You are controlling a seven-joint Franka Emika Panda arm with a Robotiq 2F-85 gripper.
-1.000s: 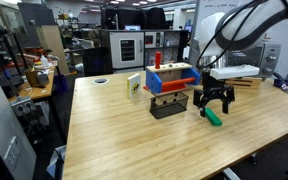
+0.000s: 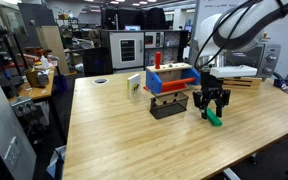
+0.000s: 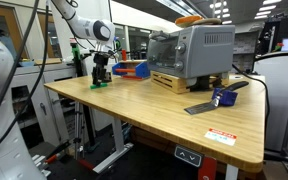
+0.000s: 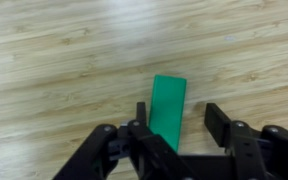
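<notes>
A small green block (image 4: 168, 103), longer than it is wide, lies on the wooden table, and its near end is hidden by my gripper in the wrist view. My gripper is part open over it, one finger on either side. In the wrist view a gap shows between the block and the right finger, while the left finger (image 4: 139, 112) is close to the block's edge. In exterior view 1 the green block (image 2: 214, 118) shows beside and below the gripper (image 2: 212, 113).
A dark wire basket (image 2: 169, 105) stands left of the gripper, with a blue and red bin (image 2: 172, 80) behind it. A white and yellow box (image 2: 134, 84) is farther left. In exterior view 2 a toaster oven (image 3: 189, 52) stands on the table. The table's left front is clear.
The gripper's fingers have drawn somewhat closer together around the green block. The arm and the block otherwise look about the same.
</notes>
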